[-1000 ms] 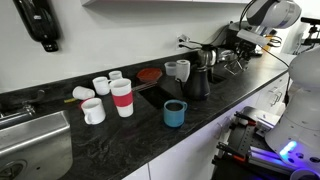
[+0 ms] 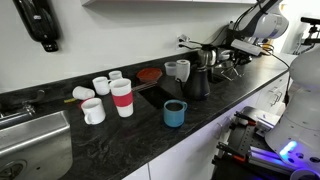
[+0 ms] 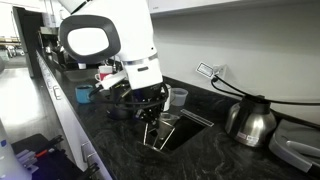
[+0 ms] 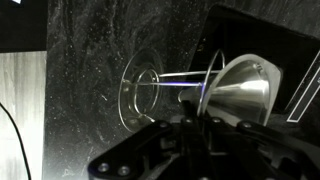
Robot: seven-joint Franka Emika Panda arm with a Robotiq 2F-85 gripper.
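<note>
A shiny metal cone dripper point(image 4: 245, 88) sits in a wire stand with a round base ring point(image 4: 140, 92) in the wrist view. My gripper is at the near side of the cone, shut on the dripper stand; the exact contact is hidden by the dark fingers. In exterior view 2 the wire stand point(image 3: 158, 133) shows below the gripper point(image 3: 152, 108), on or just above the dark counter. From exterior view 1 the gripper point(image 2: 238, 52) is small at the far right end of the counter.
A steel kettle point(image 3: 249, 120) stands right of the stand, near the wall. Beside a dark recessed panel point(image 3: 188, 128) is a clear cup point(image 3: 178, 96). Farther along the counter are a blue mug point(image 2: 174, 113), a red-and-white cup point(image 2: 122, 98) and a black kettle point(image 2: 196, 82).
Over the last second my gripper has come down a little toward the counter at the far right. The mugs and the kettle have stayed put.
</note>
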